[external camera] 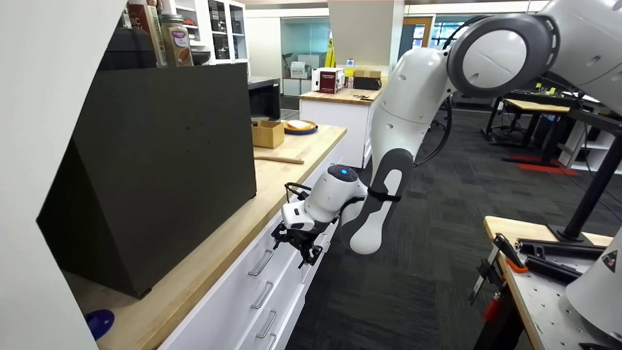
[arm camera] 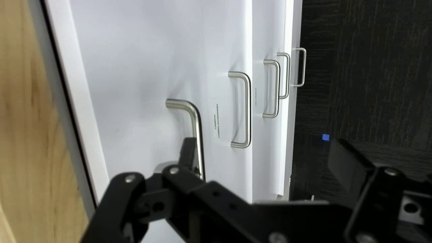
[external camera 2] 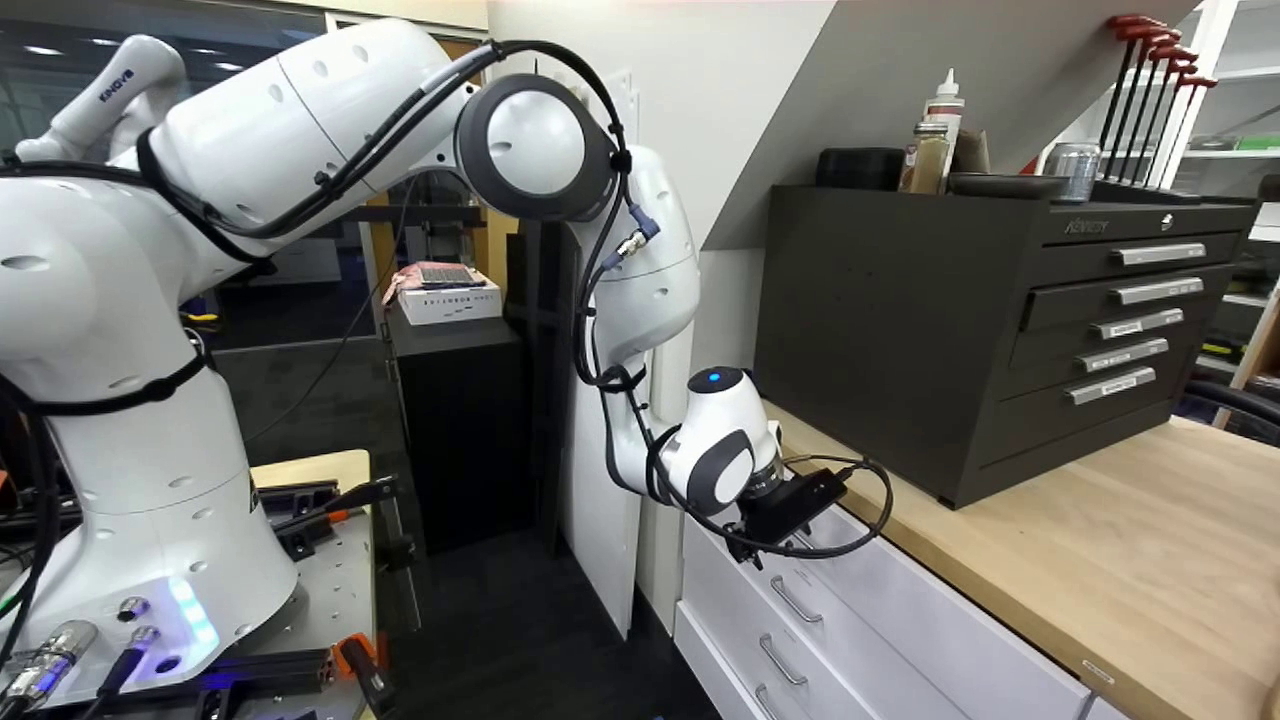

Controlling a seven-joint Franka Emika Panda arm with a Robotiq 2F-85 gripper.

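Observation:
White drawer fronts [arm camera: 137,81] run below the wooden countertop, with metal bar handles on them. In the wrist view, the handle nearest the countertop [arm camera: 197,125] is partly covered by my left finger [arm camera: 187,153]; whether they touch cannot be told there. My gripper is open, its fingers wide apart and nothing between them. From exterior view 1, the gripper [external camera: 289,250] hangs by the drawer fronts, just beyond the top handle [external camera: 262,262]. Exterior view 2 shows the gripper [external camera 2: 750,554] low beside the drawers, partly hidden by its black mount and a cable.
A dark tool chest [external camera 2: 888,324] stands on the countertop [external camera: 201,274], with bottles and a can on top. Farther along the counter are a wooden box [external camera: 268,134], a wooden stick [external camera: 280,159] and a plate. Open floor [external camera: 396,303] lies between the drawers and the robot's table.

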